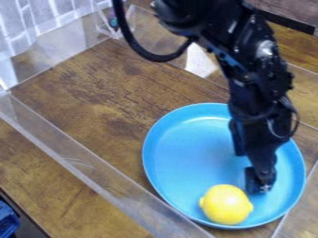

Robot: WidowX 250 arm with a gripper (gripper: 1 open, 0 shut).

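A yellow lemon-like object (225, 204) rests in the lower part of a blue round plate (183, 158). The black robot arm reaches down from the top, and its gripper (259, 182) is low over the right side of the plate, to the upper right of the yellow object. The gripper is open; its fingers are dark and partly hidden by the wrist, with nothing visible held between them.
A wooden table (87, 112) is clear to the left. Clear plastic edges run along the lower left, where a blue item (6, 223) sits at the frame's edge. A white fabric or rack stands at the top left.
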